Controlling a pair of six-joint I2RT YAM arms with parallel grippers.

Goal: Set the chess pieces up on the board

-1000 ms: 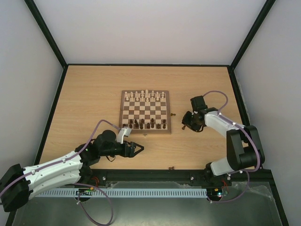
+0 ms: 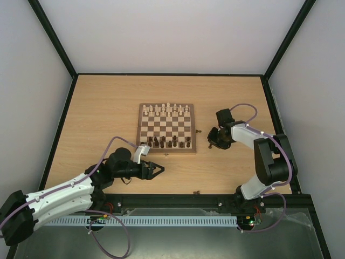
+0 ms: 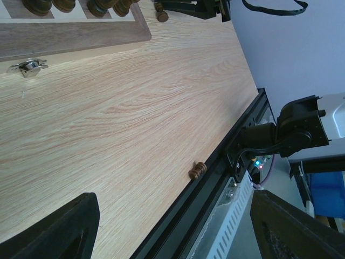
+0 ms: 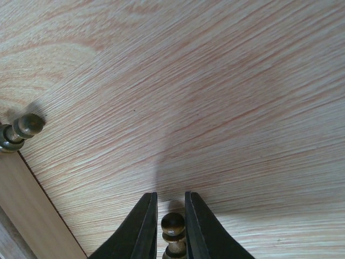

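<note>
The chessboard [image 2: 139,124] lies mid-table, light pieces [image 2: 167,109] in rows at its far side and dark pieces [image 2: 162,143] along the near side. Right of it, a dark pawn [image 4: 173,224] lies between the narrowly spaced fingertips of my right gripper; the fingers are part open, and a slim gap shows at the pawn's left. Another dark piece [image 4: 21,132] is down beside the board's edge. Close to the table's front edge lies a third dark piece [image 3: 198,170]. My left gripper [image 2: 163,169] hovers in front of the board, its fingers [image 3: 59,229] wide apart and empty.
A metal clasp [image 3: 28,67] sticks out from the board's near side. The black frame rail [image 2: 178,198] bounds the table in front. Wood lies bare left of the board and behind it.
Over the last second my right arm has shifted slightly left, its gripper staying at the pawn. The left arm and the board look unchanged.
</note>
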